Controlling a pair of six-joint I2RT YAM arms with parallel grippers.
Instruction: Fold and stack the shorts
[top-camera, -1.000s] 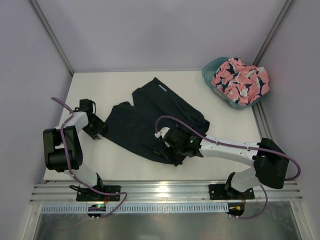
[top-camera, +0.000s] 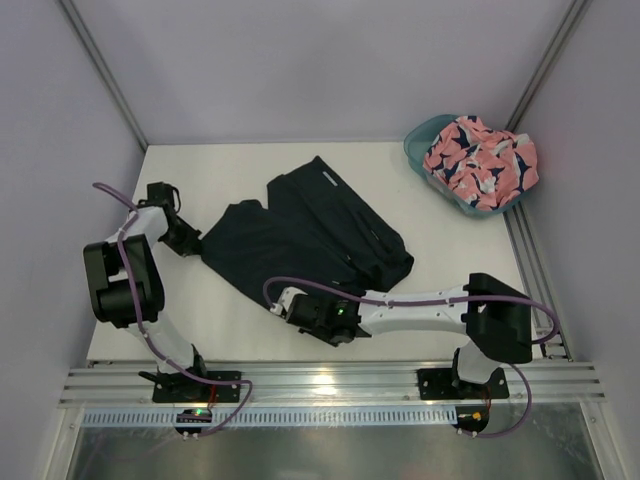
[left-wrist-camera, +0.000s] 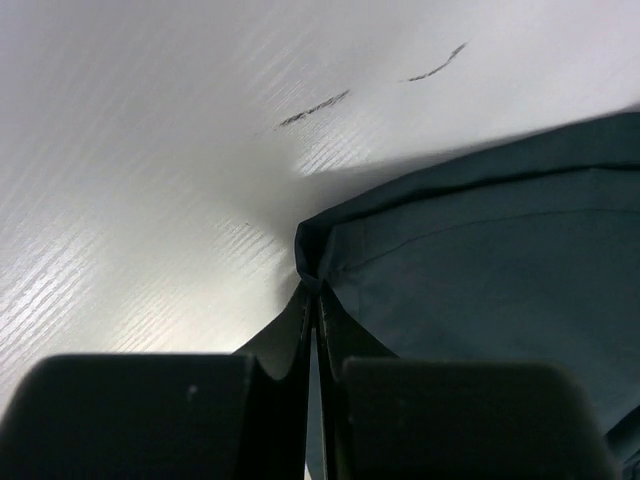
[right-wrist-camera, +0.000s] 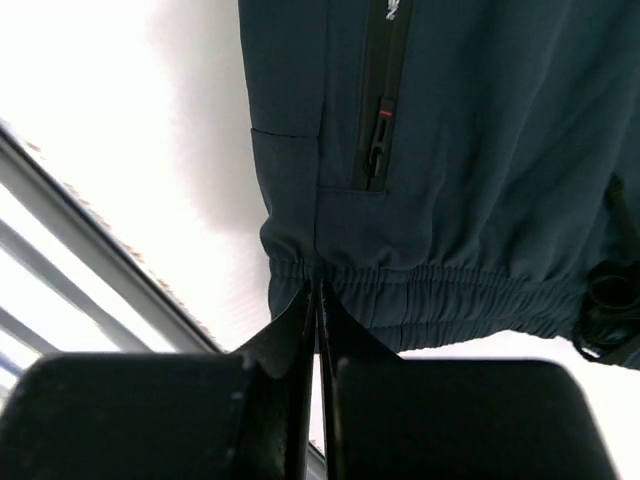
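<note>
Dark shorts lie spread across the middle of the table, with a leg reaching toward the back. At their left end, my left gripper is shut on a corner of the hem, the cloth pinched at its fingertips. My right gripper is shut on the gathered elastic edge near a zipped pocket. From above, the right arm covers the front part of the shorts and hides where its fingertips meet the cloth.
A teal basket at the back right holds a pink and navy patterned cloth. Bare table shows to the right and along the back left. A metal rail runs along the front edge.
My right gripper has swung left and slightly toward the front edge. The left gripper has shifted a little left and back, drawing the shorts' left corner with it.
</note>
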